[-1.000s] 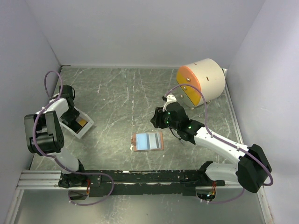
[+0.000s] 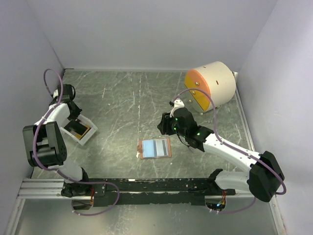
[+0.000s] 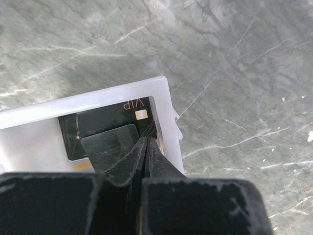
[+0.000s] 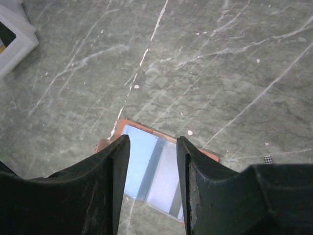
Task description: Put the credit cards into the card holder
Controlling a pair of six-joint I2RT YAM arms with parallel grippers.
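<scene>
My left gripper is low in the white tray, its fingers pressed together near the tray's right wall. Whether anything thin is pinched between them is hidden. Below it, a dark card [image 3: 108,146] overlaps a black card with "VIP" lettering [image 3: 102,120], and a sliver of a gold card [image 3: 83,165] peeks out. From above, the gold card [image 2: 87,133] shows along the edge of the dark ones. Mid-table lies the card holder [image 2: 167,147], brown-edged, with a light blue panel and pale slots. My right gripper hovers over it, open and empty.
The white tray [image 2: 87,138] sits at the table's left, close to the wall. A cream cylinder with an orange and yellow face [image 2: 198,90] stands at the back right. Bare marbled tabletop [image 2: 117,107] separates tray and holder.
My left arm has shifted slightly left and toward the tray's far side, uncovering more of the cards. The tray has moved a touch. The right arm and the holder look unchanged.
</scene>
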